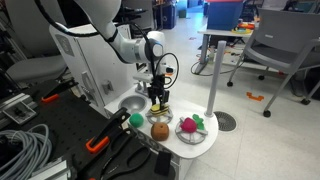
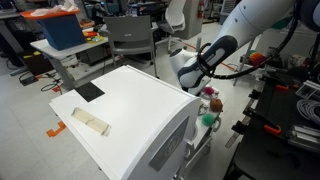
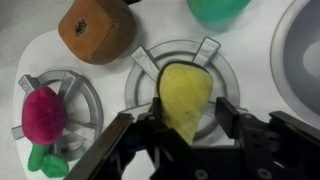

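A yellow object (image 3: 183, 92) with a rounded end lies on a round grey burner (image 3: 225, 75) with short metal tabs. My gripper is down over it, one dark finger on either side. The fingers are part open; a gap seems to show on the right, while contact on the left is hard to judge. In exterior view 1 the gripper (image 1: 158, 101) is low over the yellow object (image 1: 160, 109), which shows just beneath its fingertips. From the other exterior side the arm largely hides it.
A brown round object (image 3: 98, 28) and a green one (image 3: 217, 8) sit close to the burner. A second burner (image 3: 88, 103) bears a pink-red item (image 3: 43, 115) with green parts. A metal bowl (image 3: 285, 60) is on the left; a white post (image 1: 216, 75) rises behind.
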